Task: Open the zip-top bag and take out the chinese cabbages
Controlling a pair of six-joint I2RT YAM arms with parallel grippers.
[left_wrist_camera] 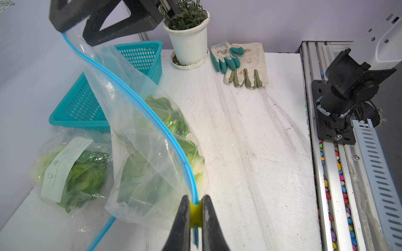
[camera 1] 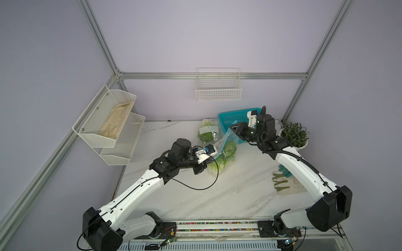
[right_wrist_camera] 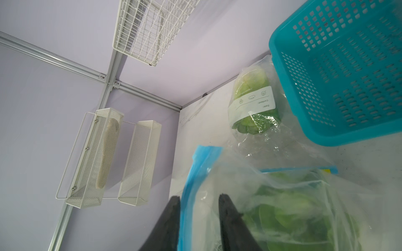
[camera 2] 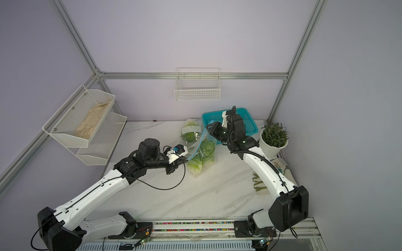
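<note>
In the left wrist view, the yellow slider (left_wrist_camera: 196, 214) on the bag's blue zip (left_wrist_camera: 155, 117) sits pinched by my left gripper, which is shut on it. The clear zip bag (left_wrist_camera: 146, 179) stretches from there up toward the right arm, with green chinese cabbage (left_wrist_camera: 167, 115) inside. My right gripper is partly open; the upper end of the blue zip strip (right_wrist_camera: 205, 156) lies between its fingers, closer to the left one. Its fingers do not appear clamped. Whether the bag's mouth is parted is hard to tell.
A second bagged cabbage (right_wrist_camera: 253, 100) with a white label lies behind, beside a teal basket (right_wrist_camera: 307, 133). A potted plant (left_wrist_camera: 188, 35) and gloves (left_wrist_camera: 240, 60) are farther right. The front table (camera 1: 234, 196) is clear.
</note>
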